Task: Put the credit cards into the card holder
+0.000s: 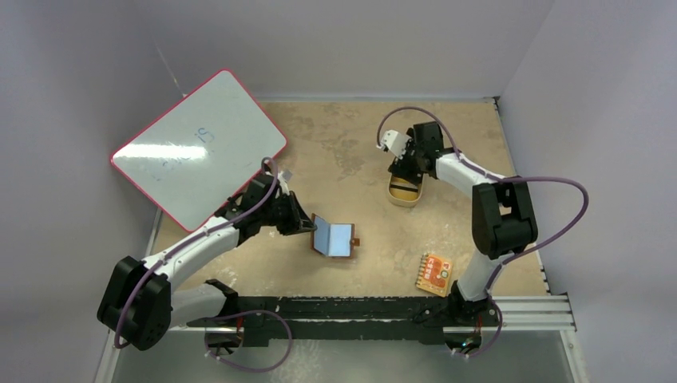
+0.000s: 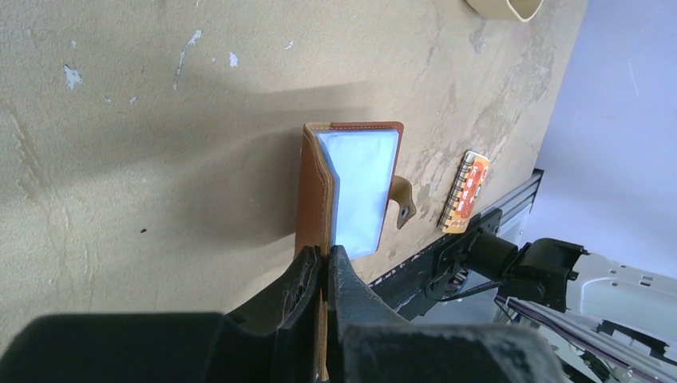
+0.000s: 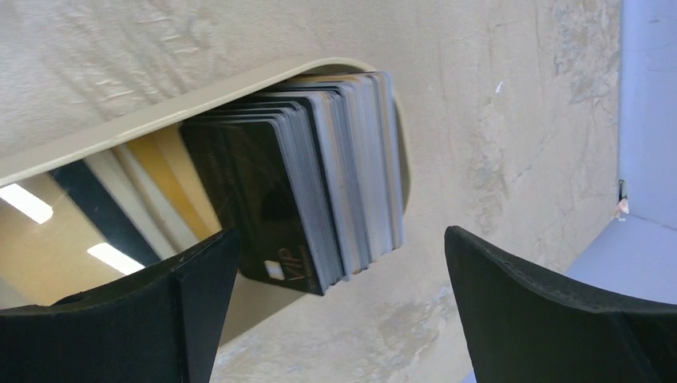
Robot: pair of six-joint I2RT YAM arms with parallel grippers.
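My left gripper is shut on the brown leather card holder, which stands open with pale blue sleeves showing, near the front middle of the table. My right gripper hangs open over the cream box at the back right. Inside the box a packed stack of credit cards, a black VIP card at its face, sits between the open fingers, with more cards lying flatter beside it.
A whiteboard lies at the back left, close to my left arm. An orange spiral notebook lies at the front right. The table is clear between holder and box.
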